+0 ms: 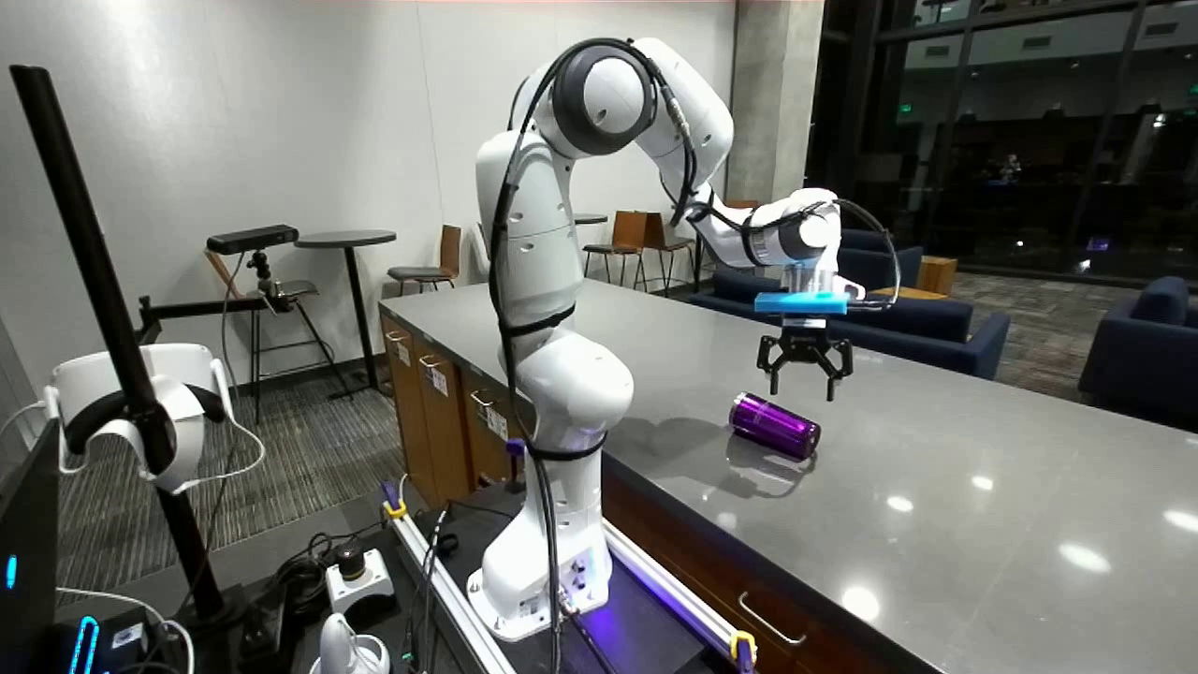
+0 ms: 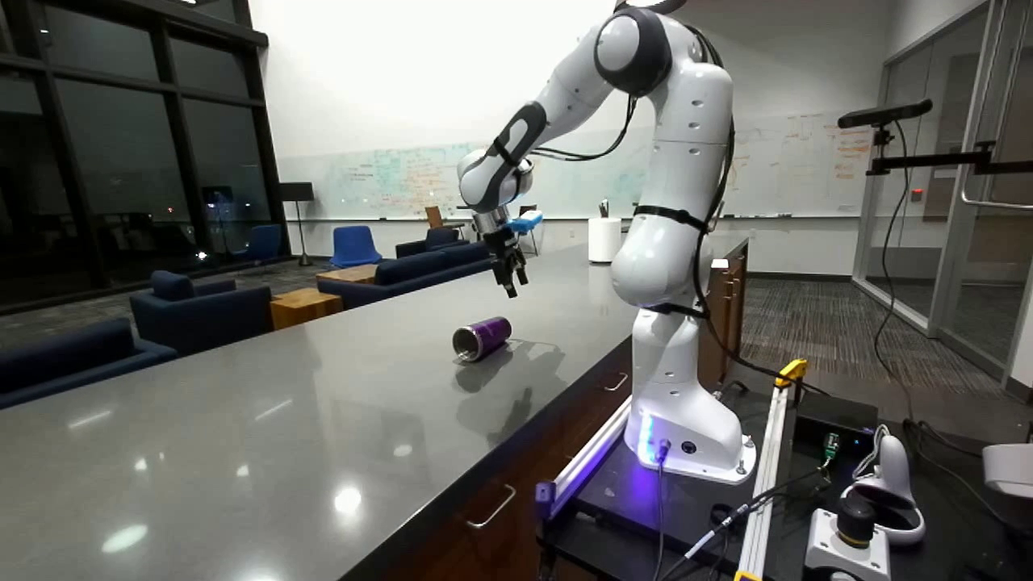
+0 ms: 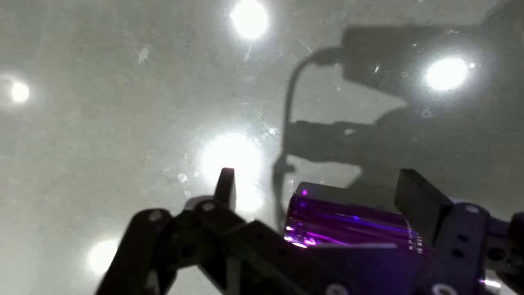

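A shiny purple tumbler (image 1: 775,426) lies on its side on the grey counter (image 1: 966,472). Its open mouth faces the camera in exterior view 2, where the tumbler (image 2: 481,338) rests apart from the arm. Above it hangs my gripper (image 1: 803,388), fingers pointing down and spread wide, with nothing held. In the wrist view the tumbler (image 3: 344,223) shows low in the frame, partly covered by my gripper's dark linkage; one finger (image 3: 417,201) overlaps its right part. From exterior view 2, my gripper (image 2: 515,289) appears above and behind the tumbler, clear of it.
Open counter surface surrounds the tumbler on all sides. A white container with pens (image 2: 604,239) stands at the counter's far end. The counter's edge runs along the robot base's side, above wooden drawers (image 1: 719,578). Dark blue sofas (image 1: 915,337) sit beyond the far edge.
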